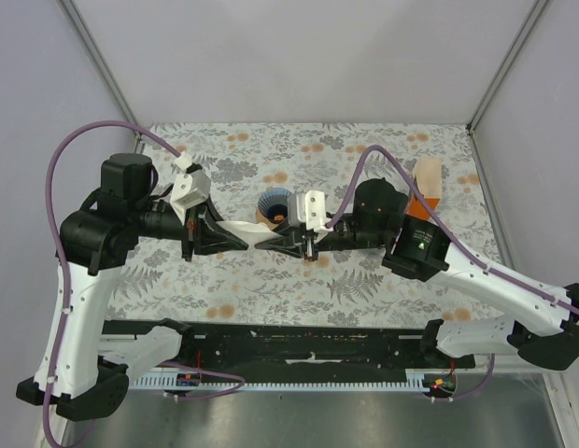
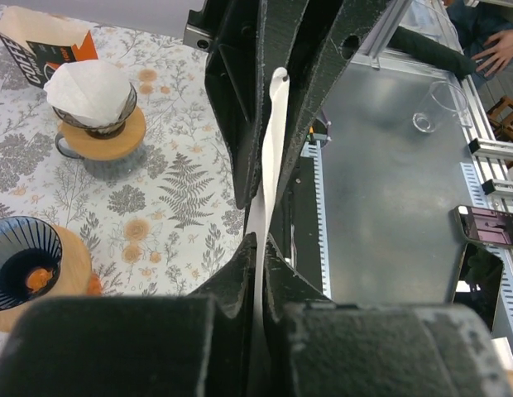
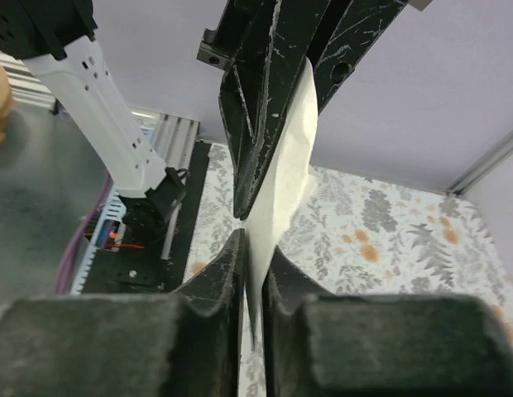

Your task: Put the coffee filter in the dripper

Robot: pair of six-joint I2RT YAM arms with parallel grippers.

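A folded white coffee filter is stretched between my two grippers over the middle of the table. My left gripper is shut on one end. My right gripper is at the other end, the filter lying between its fingers; how tightly they close is hard to tell. In the left wrist view a dripper on a wooden collar over a glass jug holds a white paper; in the top view my right arm hides it.
A blue ribbed cup in a wooden holder stands just behind the grippers. An orange filter box stands at the right. The table's left and front are fairly clear.
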